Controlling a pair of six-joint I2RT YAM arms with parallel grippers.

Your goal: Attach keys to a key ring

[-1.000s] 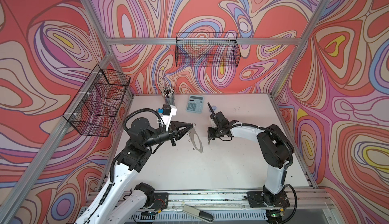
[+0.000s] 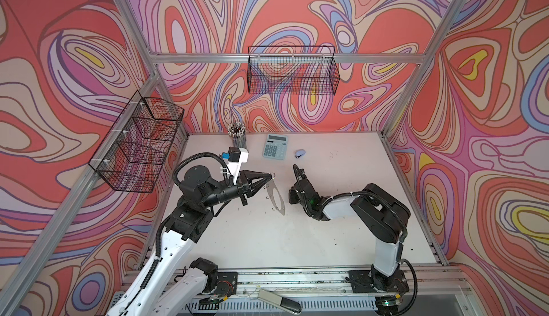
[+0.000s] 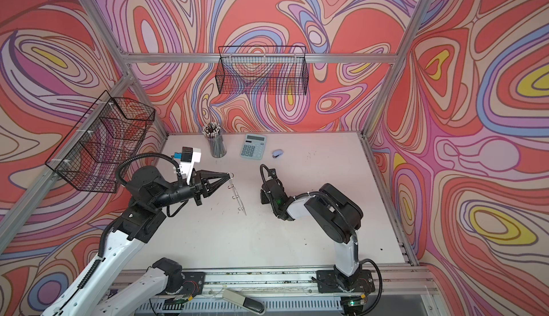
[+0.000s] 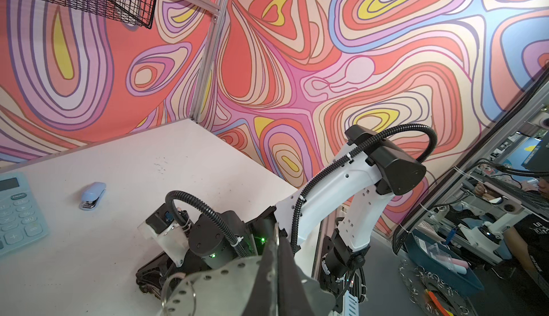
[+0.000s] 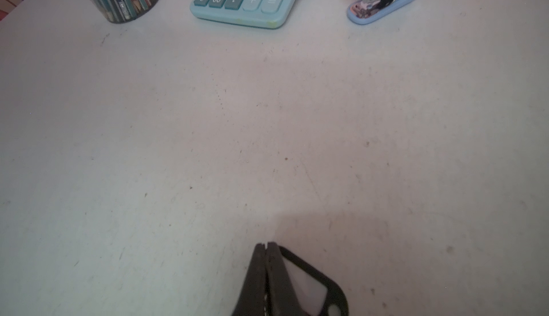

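A pale grey flat pointed plate with small metal rings along one edge hangs below my left gripper, which is shut on its upper end. In the left wrist view the plate extends behind the fingers, with larger rings at its side. Lower over the table, right of the plate, is my right gripper, its fingertips together. A black curved strip edging something pale shows beside those fingers; what it is, and whether they hold it, I cannot tell. No separate key is distinguishable.
A blue calculator, a light blue stapler and a cup of pencils stand along the back of the white table. Wire baskets hang higher up. The table's front is clear.
My right gripper has turned and its forearm has swung toward the table's front. The stapler, partly covered before, now shows clear of it. My left arm and the plate hold nearly still.
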